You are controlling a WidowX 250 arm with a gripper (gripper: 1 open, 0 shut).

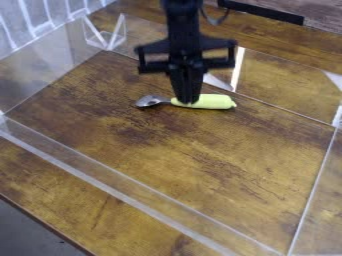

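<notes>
A spoon (207, 101) with a pale yellow-green handle and metal bowl lies on the wooden surface, bowl to the left. My dark, blurred gripper (186, 98) hangs over it near where handle and bowl meet, its tips close above the spoon; whether they touch it cannot be told. The fingertips look close together, and nothing is seen lifted between them.
Clear acrylic walls (80, 165) border the wooden tabletop (147, 190) around the spoon. A dark strip (281, 15) runs along the back. The front and right of the enclosed area are bare.
</notes>
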